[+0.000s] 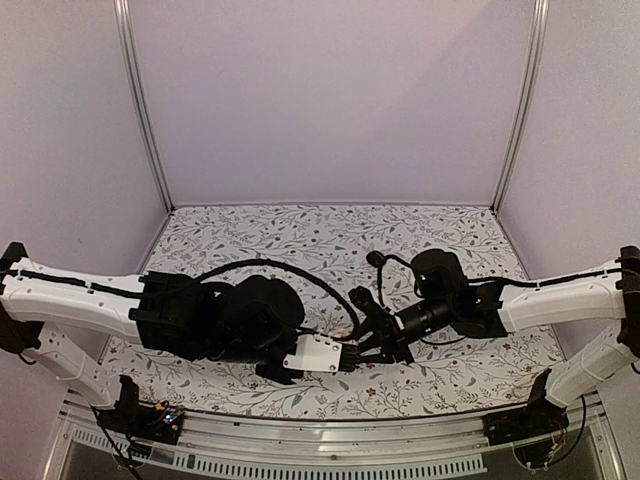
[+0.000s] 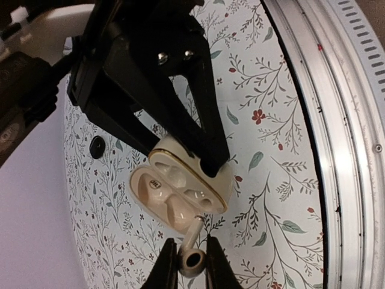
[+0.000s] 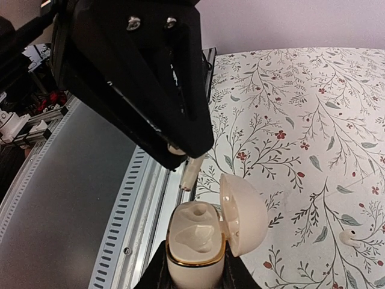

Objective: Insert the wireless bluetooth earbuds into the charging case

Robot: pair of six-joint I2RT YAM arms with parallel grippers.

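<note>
In the left wrist view my left gripper is shut on a white earbud (image 2: 193,241), its stem pointing up at the open charging case (image 2: 180,180). My right gripper grips that case from below in the right wrist view; the case's lid (image 3: 246,214) stands open and its cavities face up. The left gripper's fingers hang just above and left of the case there, the earbud stem beside the opening. In the top view both grippers meet at front centre, the small items largely hidden.
A small dark round object (image 2: 97,147) lies on the floral mat. A small white piece (image 3: 349,237) lies on the mat in the right wrist view. The metal front edge runs close by the grippers; the back of the mat is clear.
</note>
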